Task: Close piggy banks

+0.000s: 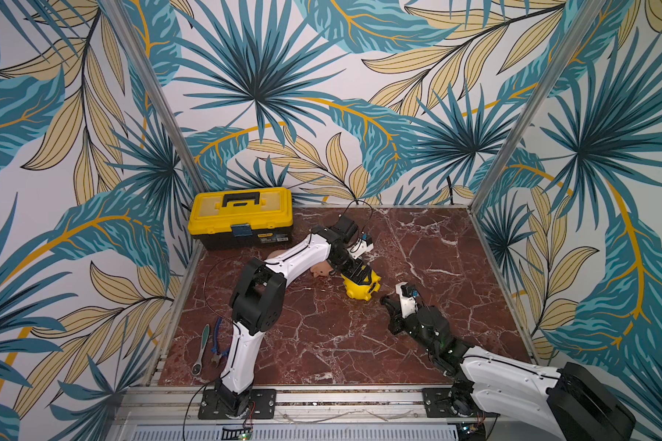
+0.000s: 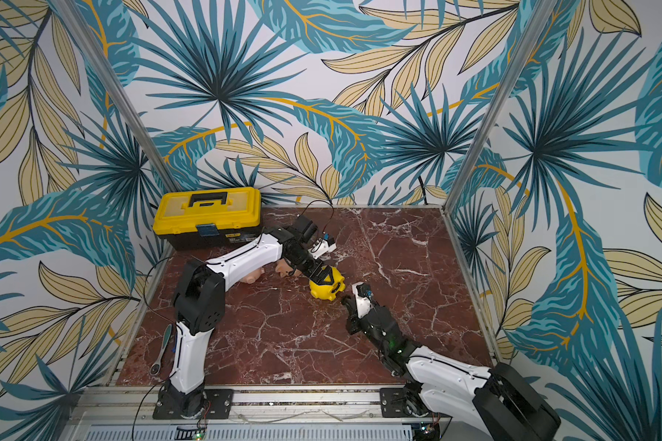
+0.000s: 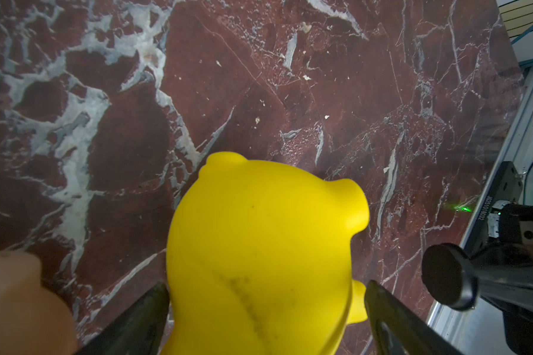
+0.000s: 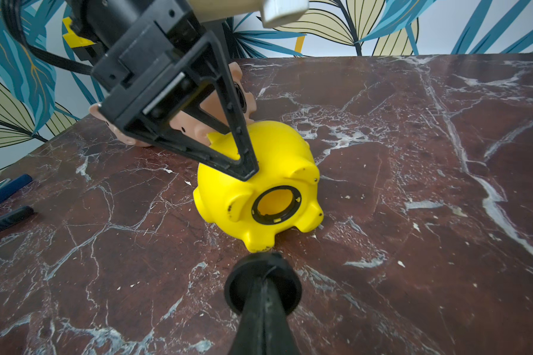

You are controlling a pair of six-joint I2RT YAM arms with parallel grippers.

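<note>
The yellow piggy bank [image 4: 284,148] lies tipped over on the marble table, with its feet and round black-rimmed opening [image 4: 278,202] facing my right arm. In the left wrist view my left gripper has its blurred fingers spread on opposite sides of the yellow body; whether they press on it cannot be made out. A round black cap [image 4: 263,260] sits at the tips of my right gripper, which is shut on it, a short distance in front of the opening. Pinkish piggy banks [image 1: 320,270] lie behind, partly covered by the left arm.
A yellow and black toolbox [image 1: 240,213] stands at the back left. Tools with a green handle [image 1: 205,338] and blue handles [image 1: 217,334] lie near the left edge. The table's right and front middle are clear.
</note>
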